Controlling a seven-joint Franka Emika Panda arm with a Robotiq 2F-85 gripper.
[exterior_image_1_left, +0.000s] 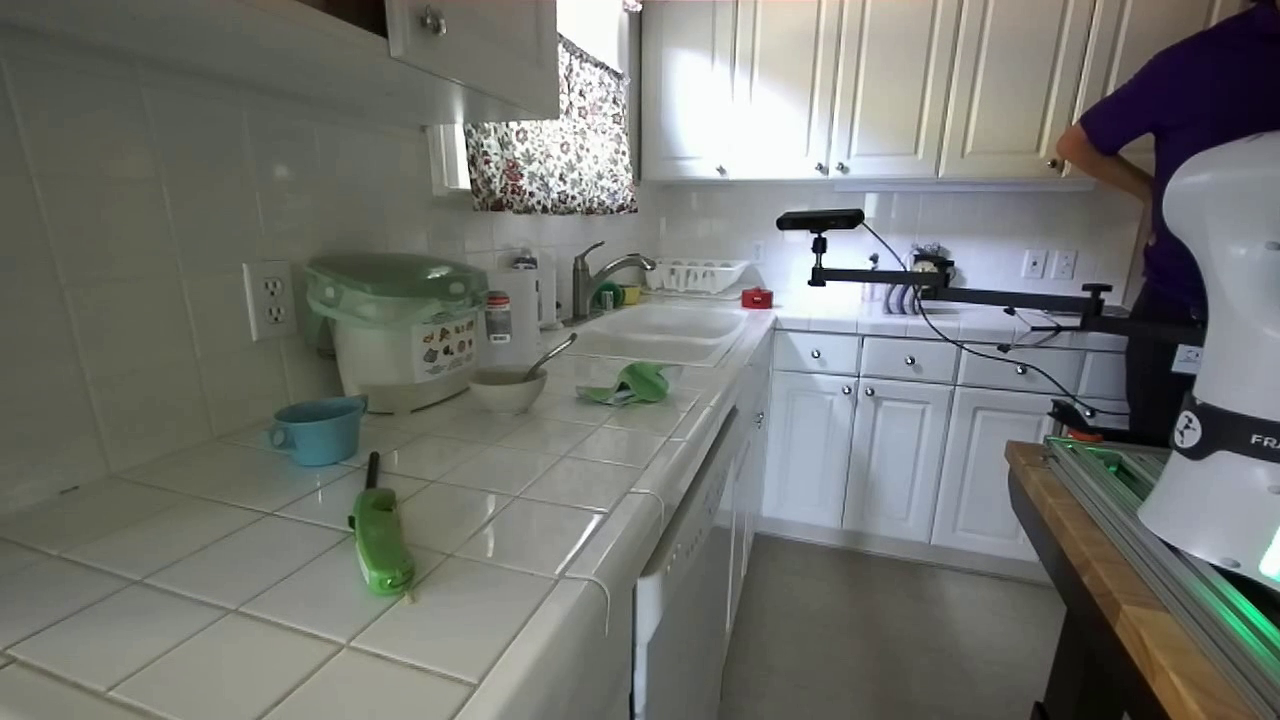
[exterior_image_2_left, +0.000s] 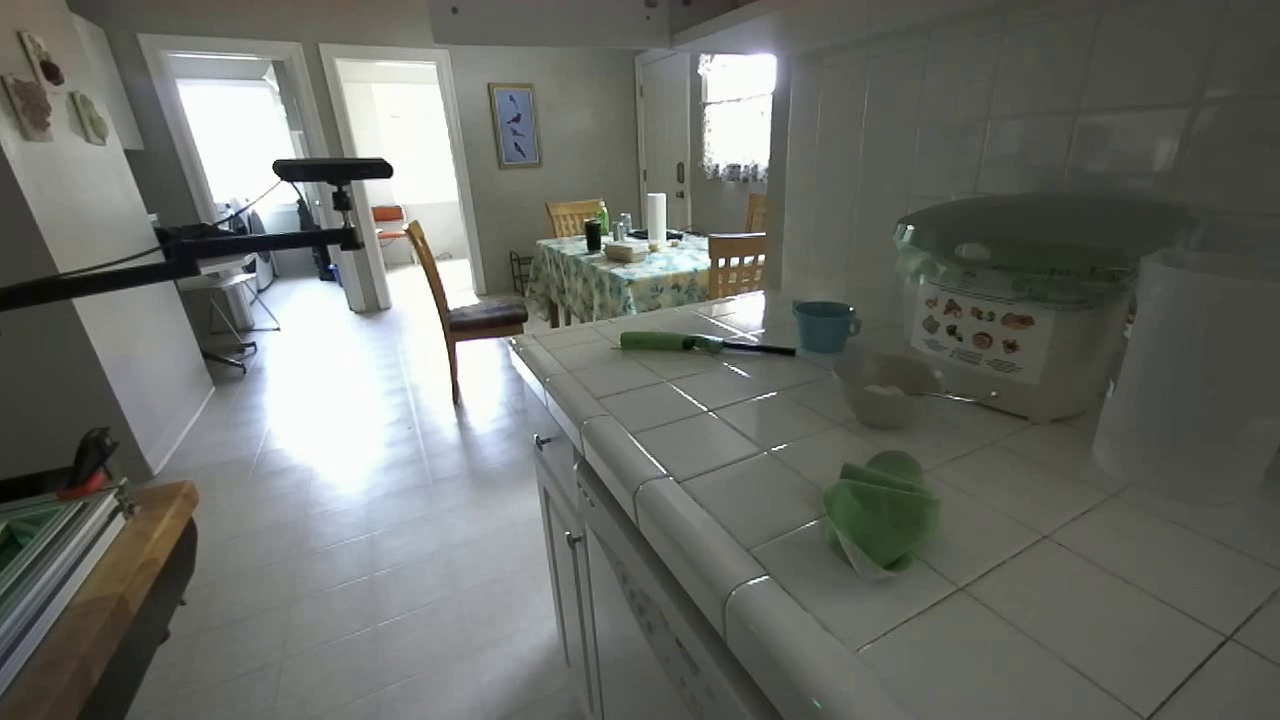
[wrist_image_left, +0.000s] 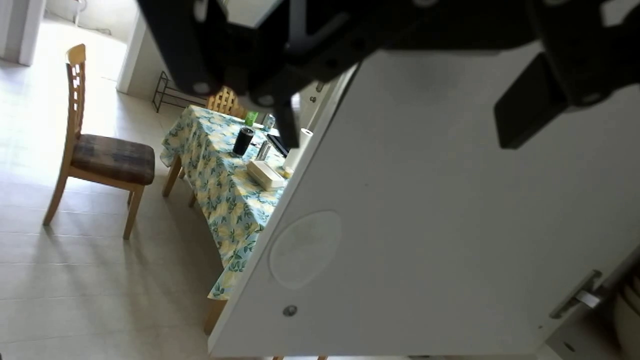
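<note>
In the wrist view my gripper is open, its dark fingers (wrist_image_left: 531, 108) set wide apart. Past the fingers is the flat white inner face of a cabinet door (wrist_image_left: 456, 240); whether they touch it I cannot tell. The door stands open, with a metal hinge (wrist_image_left: 579, 295) at lower right. Both exterior views leave the gripper out. On the tiled counter (exterior_image_1_left: 528, 540) are a green lighter (exterior_image_1_left: 383, 540), a blue cup (exterior_image_1_left: 319, 430), a bowl with a spoon (exterior_image_1_left: 507, 392) and a green cloth-like item (exterior_image_1_left: 642, 383).
A lidded bin (exterior_image_1_left: 402, 342) stands against the tiled wall, under the upper cabinet (exterior_image_1_left: 480, 54). The sink (exterior_image_1_left: 660, 332) lies farther back. A camera arm (exterior_image_1_left: 1008, 296) reaches over the floor, and a person (exterior_image_1_left: 1200, 120) is at the right edge. Bare counter surrounds the lighter, except for the blue cup close by its black tip.
</note>
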